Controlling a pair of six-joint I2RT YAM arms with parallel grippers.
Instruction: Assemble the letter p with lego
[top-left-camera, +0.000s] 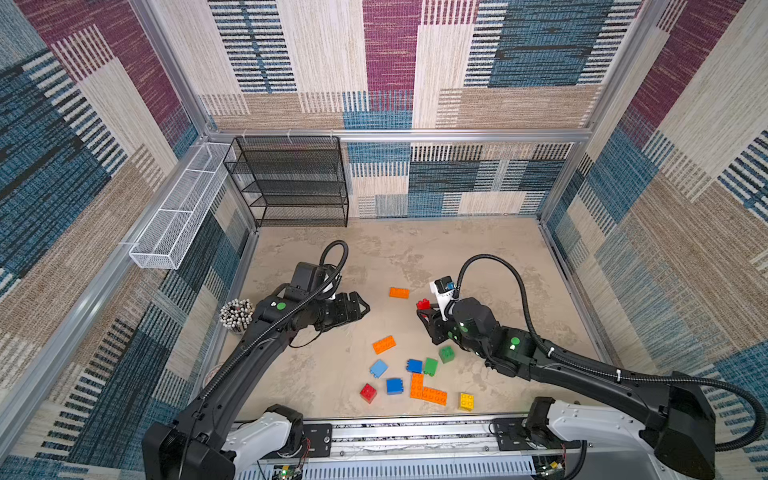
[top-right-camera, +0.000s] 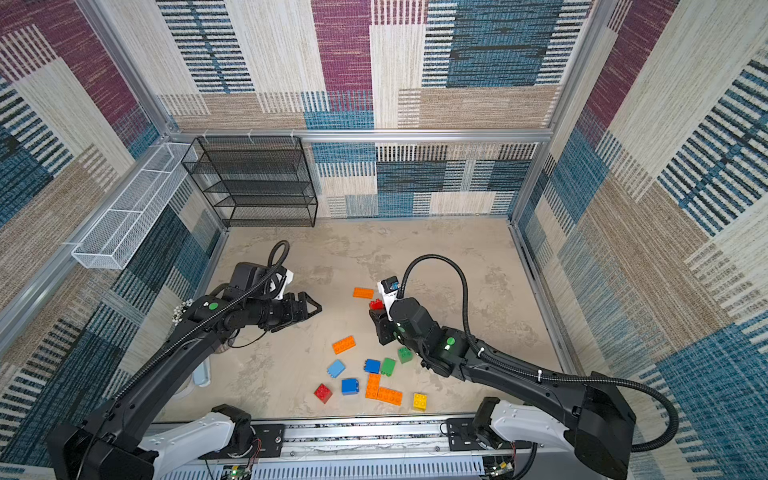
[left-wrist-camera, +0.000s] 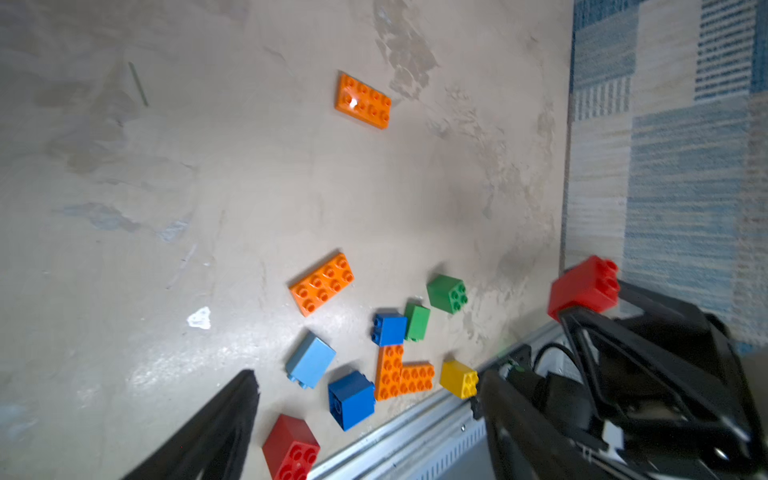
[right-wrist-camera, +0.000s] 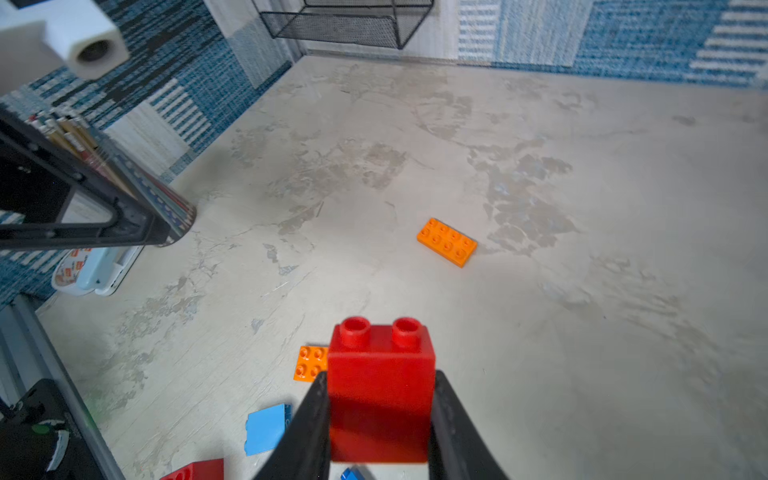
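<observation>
Pinched between the fingers of my right gripper is a red brick (right-wrist-camera: 381, 392), raised off the table with two studs facing up in the right wrist view. My left gripper (top-left-camera: 364, 305) faces it from the left, its fingers apart in the left wrist view with nothing between them. On the table, two orange bricks form an L (left-wrist-camera: 392, 376). Loose orange bricks lie at the back (left-wrist-camera: 364, 100) and in the middle (left-wrist-camera: 321, 283). Around the L are a light blue brick (left-wrist-camera: 310, 360), blue bricks (left-wrist-camera: 350, 398) (left-wrist-camera: 389, 328), green bricks (left-wrist-camera: 447, 293) (left-wrist-camera: 417, 321), a yellow brick (left-wrist-camera: 459, 378) and another red brick (left-wrist-camera: 290, 448).
A black wire shelf (top-left-camera: 289, 180) stands at the back left and a white wire basket (top-left-camera: 180, 209) hangs on the left wall. A holder of pens (top-left-camera: 237, 315) is beside the left arm. The back and right of the table are otherwise clear.
</observation>
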